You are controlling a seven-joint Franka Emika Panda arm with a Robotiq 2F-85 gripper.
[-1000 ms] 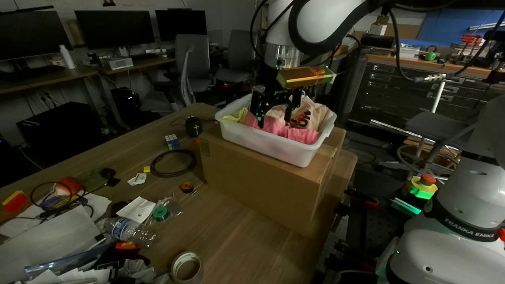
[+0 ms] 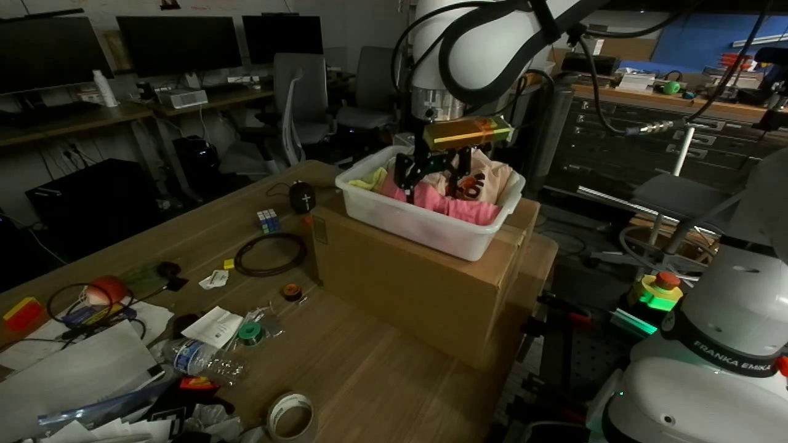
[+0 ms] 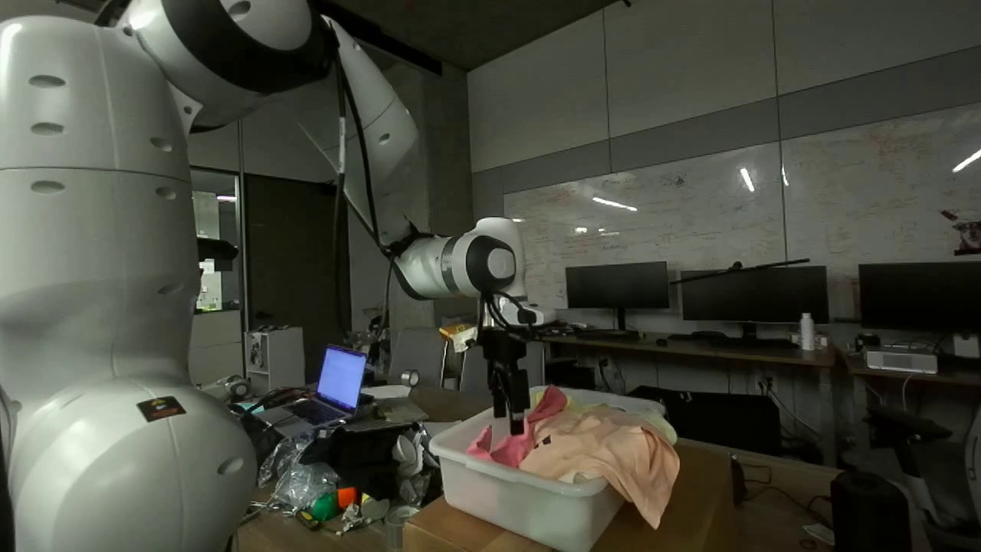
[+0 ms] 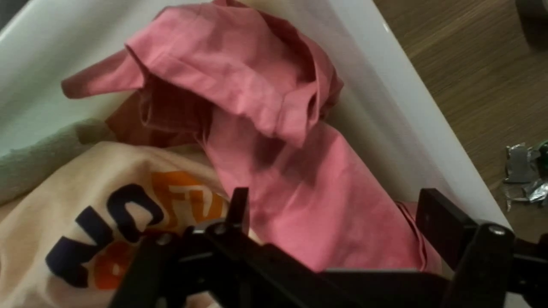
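Note:
Folded and crumpled pink cloth [image 4: 308, 195] lies along one wall of a white plastic bin [image 4: 406, 108]. Beside it is a peach cloth [image 4: 128, 164] with dark and orange lettering; in exterior view 2 this peach cloth [image 3: 602, 446] drapes over the bin's rim. My gripper is open, its two black fingers spread wide above the pink cloth, nothing held between them. From exterior view 1 the gripper [image 2: 432, 184] points down inside the bin's opening, close over the pink cloth [image 2: 458, 207]. Whether the fingertips touch the cloth I cannot tell.
The bin stands on a cardboard box [image 2: 414, 295] at the table's edge. A pale yellow-green cloth [image 2: 371, 179] fills one bin end. Clutter covers the table's left: a water bottle [image 2: 203, 359], a tape roll [image 2: 292, 417], papers. Bare wood lies in front of the box.
My arm and gripper have come down lower into the bin and shifted slightly to the left in exterior view 1. The bin and cloths look unmoved.

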